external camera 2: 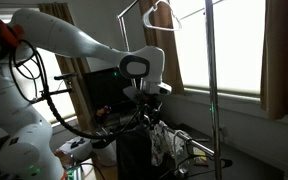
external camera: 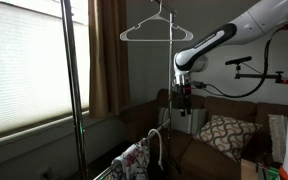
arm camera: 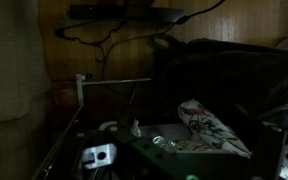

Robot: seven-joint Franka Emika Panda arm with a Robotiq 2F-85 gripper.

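My gripper [external camera: 182, 101] hangs pointing down from the arm, just right of the rack's upright pole in the first exterior view. It is small and dark there, so whether it is open or shut is unclear. A white hanger [external camera: 156, 29] hangs empty from the rack's top, well above it. Lower down, patterned clothing [external camera: 133, 160] hangs on the rack beside a white hanger hook [external camera: 154, 134]. From the second exterior side, my gripper [external camera 2: 147, 118] is above or beside the clothes [external camera 2: 168, 143]. In the wrist view, a floral cloth [arm camera: 210, 125] lies below; dark gripper parts blur along the bottom.
Metal rack poles [external camera: 75, 90] stand close to the arm. A brown couch [external camera: 209, 160] with a patterned pillow [external camera: 230, 136] is behind. The window blind [external camera: 29, 65] and brown curtain [external camera: 109, 60] are at the left. Lighting is dim.
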